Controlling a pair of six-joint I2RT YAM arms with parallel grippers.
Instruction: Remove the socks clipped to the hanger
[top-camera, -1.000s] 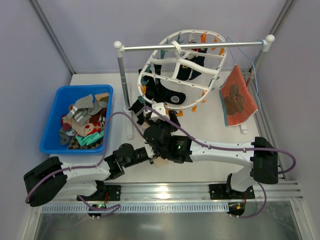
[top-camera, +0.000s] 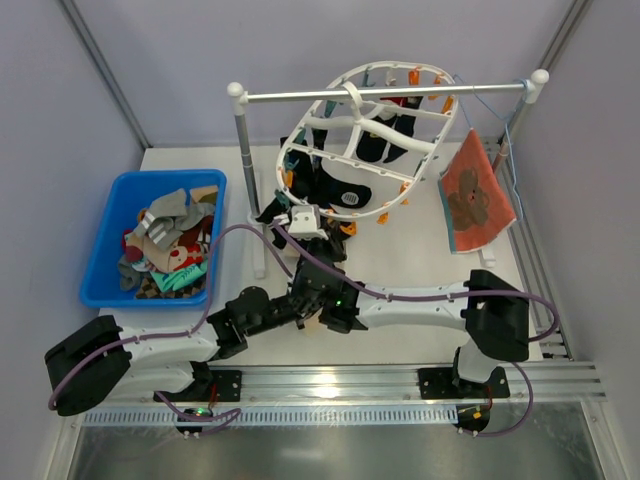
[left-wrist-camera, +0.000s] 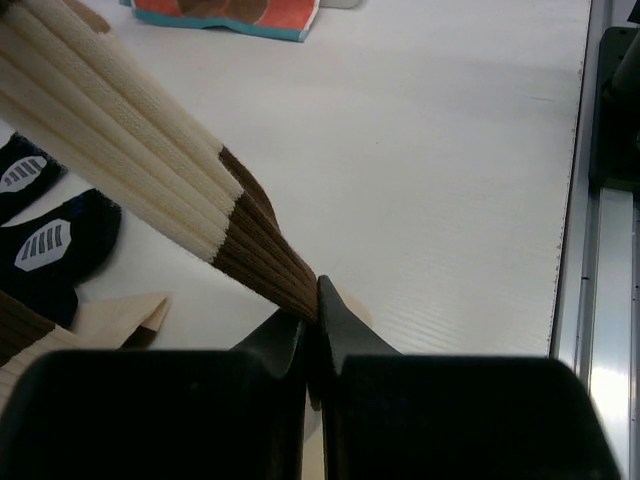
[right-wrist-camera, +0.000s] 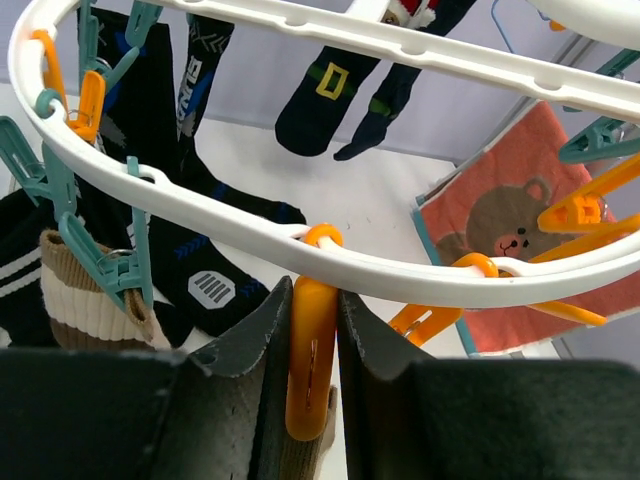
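Observation:
A round white clip hanger (top-camera: 352, 158) with orange and teal clips hangs from the bar, and dark socks (right-wrist-camera: 215, 275) hang from it. In the left wrist view, a cream-and-brown sock (left-wrist-camera: 130, 130) stretches down from the upper left to my left gripper, which is shut on its brown end. My right gripper is shut on an orange clip (right-wrist-camera: 315, 350) at the hanger's near rim. Below that clip, a strip of brown-and-cream sock (right-wrist-camera: 305, 455) shows between the fingers. Another striped sock (right-wrist-camera: 95, 290) hangs at the left from teal clips.
A blue bin (top-camera: 105, 250) at the left holds a pile of socks. An orange bear towel (top-camera: 475, 195) hangs at the right from a blue cord. My two forearms come close together below the hanger. White table surface (top-camera: 420, 345) lies clear at the front right.
My right arm has shifted, its elbow moving left and slightly up in the top view. The hanger ring has tilted a little and its clips have swung. The left arm has hardly moved.

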